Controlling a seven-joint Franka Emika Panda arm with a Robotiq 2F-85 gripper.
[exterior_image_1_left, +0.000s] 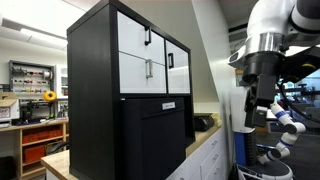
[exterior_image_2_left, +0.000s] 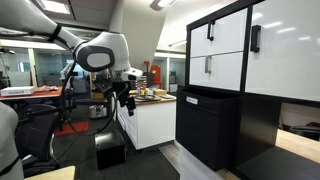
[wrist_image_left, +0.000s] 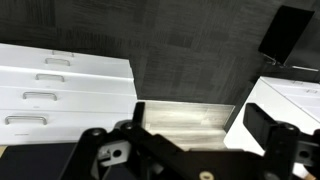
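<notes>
My gripper is open, its dark fingers wide apart with nothing between them in the wrist view. In exterior view 1 the gripper (exterior_image_1_left: 262, 113) hangs in the air to the right of a black cabinet (exterior_image_1_left: 92, 100), clear of it. The cabinet has white doors and drawers (exterior_image_1_left: 133, 38) with black and metal handles, all looking closed. Below them a black bin (exterior_image_1_left: 153, 137) with a small label fills the lower opening. Exterior view 2 has the gripper (exterior_image_2_left: 122, 103) left of the black bin (exterior_image_2_left: 203, 128), with a visible gap between.
White drawers (wrist_image_left: 65, 95) with metal handles stand at the left of the wrist view, beside a dark floor (wrist_image_left: 185, 45). A white unit (wrist_image_left: 285, 110) is at the right. Behind the arm runs a counter (exterior_image_2_left: 155, 100) with items on it.
</notes>
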